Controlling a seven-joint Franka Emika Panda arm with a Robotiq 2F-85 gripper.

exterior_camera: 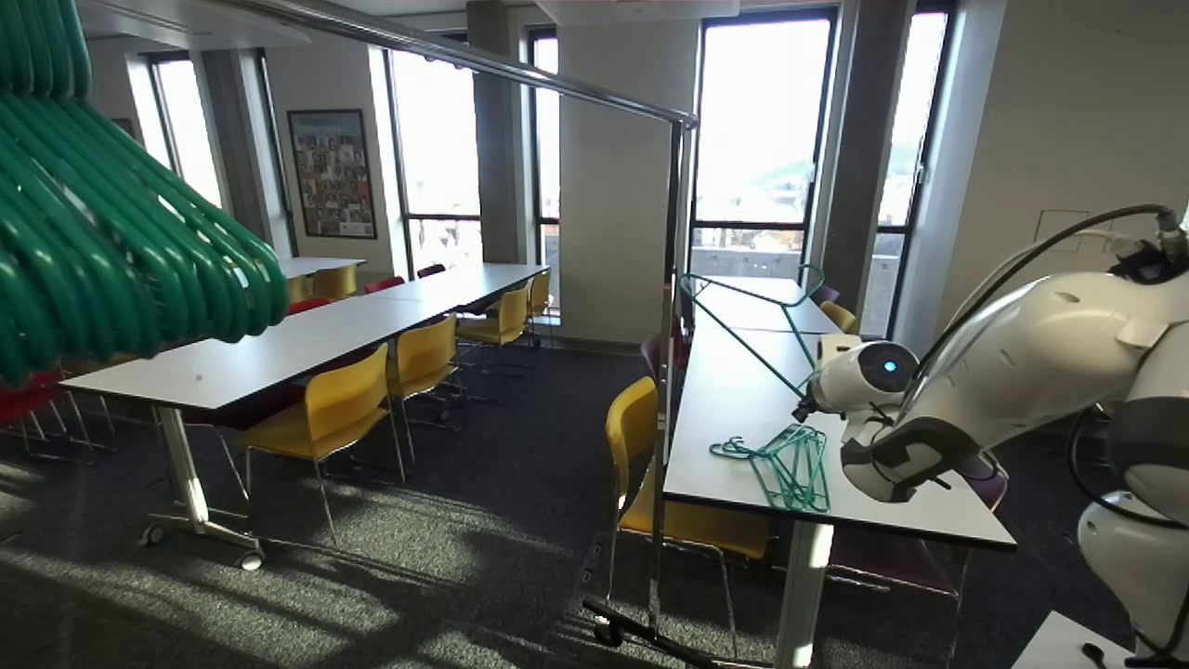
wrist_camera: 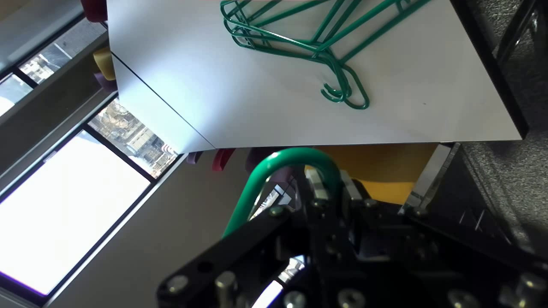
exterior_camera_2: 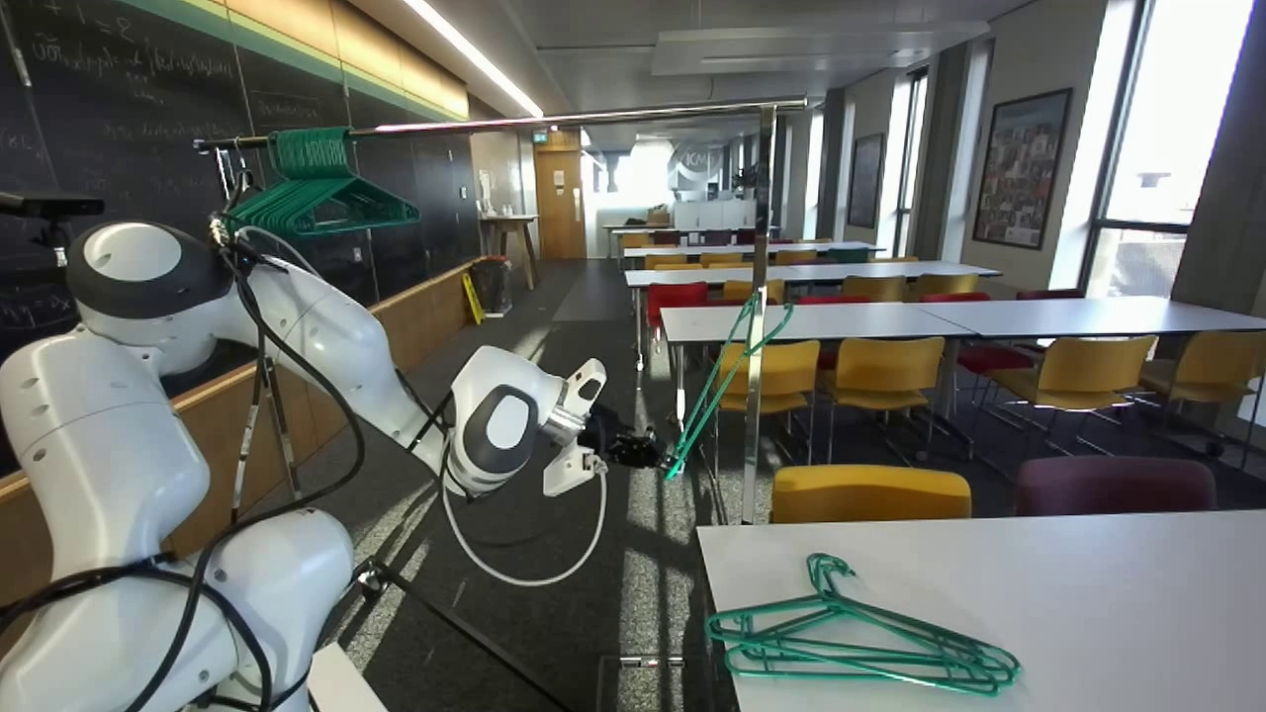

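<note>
One green hanger (exterior_camera: 744,336) is held at a bottom corner by my gripper (exterior_camera: 802,411), its body rising above the hand with the hook (exterior_camera: 815,279) at the top. In the second exterior view the hanger (exterior_camera_2: 715,398) stands almost edge-on beyond my gripper (exterior_camera_2: 671,461). From the wrist, its curved green end (wrist_camera: 295,155) shows at the shut fingers, while the rest of it is hidden. A small pile of green hangers (exterior_camera_2: 863,641) lies on the near white table (exterior_camera_2: 1068,570). Many more hang together on the rail (exterior_camera_2: 315,190), well away from the gripper.
The rack's metal rail (exterior_camera_2: 570,118) runs overhead, empty between the hung hangers and its upright post (exterior_camera_2: 760,320), which stands close to the held hanger. Yellow chairs (exterior_camera: 635,446) flank the table (exterior_camera: 747,385). Open floor lies left of the post.
</note>
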